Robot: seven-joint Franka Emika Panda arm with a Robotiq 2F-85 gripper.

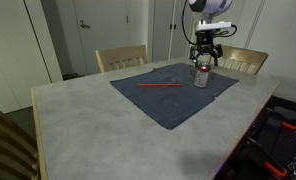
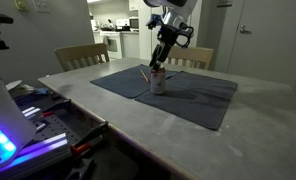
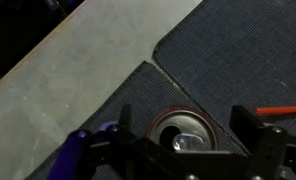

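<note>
A can [image 1: 202, 76] with a reddish rim stands upright on the dark mat near the far right of the table. My gripper [image 1: 204, 57] is right above it, fingers downward. In exterior view 2 the can [image 2: 157, 83] stands beneath the gripper [image 2: 159, 66]. Seen from the wrist, the can's round top [image 3: 182, 133] shows between the two spread, dark fingers [image 3: 243, 122]. The gripper is open and does not grip the can. How far the fingertips reach down its sides cannot be told.
A thin red-orange stick [image 1: 159, 85] lies on the dark mats [image 1: 178, 107]. Bare grey table [image 1: 78, 130] spreads over the left and front. Chairs [image 1: 123, 57] stand along the far edge.
</note>
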